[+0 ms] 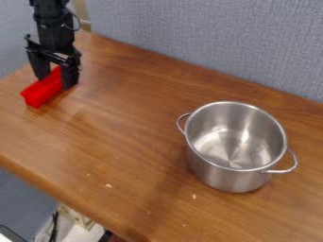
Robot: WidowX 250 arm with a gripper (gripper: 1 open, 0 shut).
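Note:
My black gripper [53,68] is at the upper left, its fingers open and lowered over a red block [41,92] that lies on the wooden table near its left edge. The fingers hide the back end of the block, so whether they touch it is hard to tell.
A steel pot [233,151] with two side handles stands at the right of the table. The middle of the table is clear. A padded grey wall runs along the back, and some cables show below the front left edge.

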